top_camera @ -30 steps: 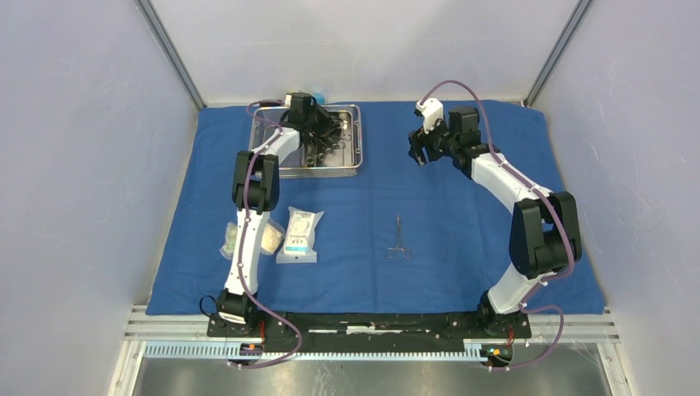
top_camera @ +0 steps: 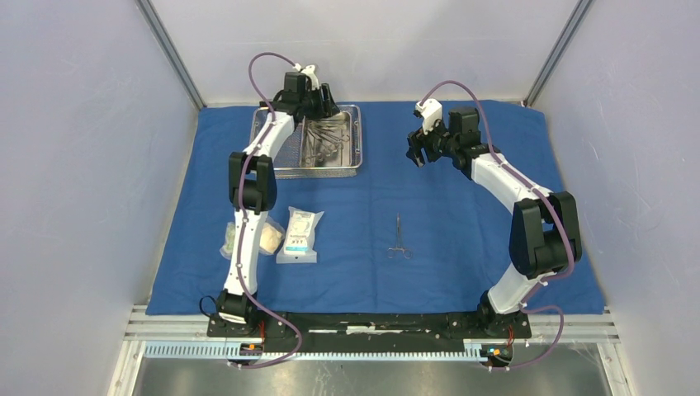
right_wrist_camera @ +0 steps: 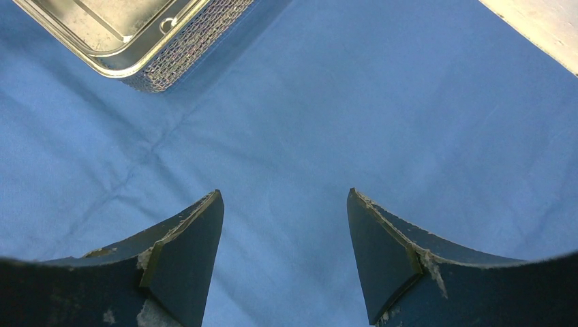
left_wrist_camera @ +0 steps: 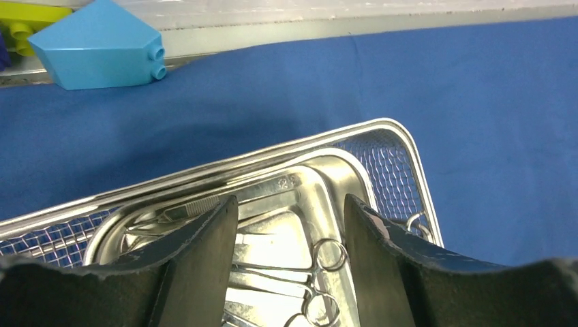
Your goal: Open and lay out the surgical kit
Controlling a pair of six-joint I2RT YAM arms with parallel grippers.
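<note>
A wire-mesh instrument basket [top_camera: 318, 172] stands at the back left with a metal tray [left_wrist_camera: 320, 178] inside it. Several ring-handled steel instruments [left_wrist_camera: 269, 276] lie in that tray. Over the basket's back part hangs my left gripper [top_camera: 330, 107], open; in the left wrist view its fingers [left_wrist_camera: 204, 272] are spread above the instruments and hold nothing. One scissor-like clamp [top_camera: 399, 239] lies alone on the blue cloth, front centre, rings toward the robot. My right gripper [top_camera: 421, 154] hovers over bare cloth right of the basket, its fingers [right_wrist_camera: 187, 262] apart with only cloth between them.
A clear-wrapped white package [top_camera: 300, 235] lies at front left, with a bag of pale material [top_camera: 271, 238] beside it, partly behind the left arm. Blue and yellow toy-like blocks [left_wrist_camera: 102, 48] sit at the back edge. Cloth at centre and right is free.
My left gripper has moved backward over the basket and appears higher, uncovering more of the instruments. The right arm has barely shifted. Packages and lone clamp are unmoved.
</note>
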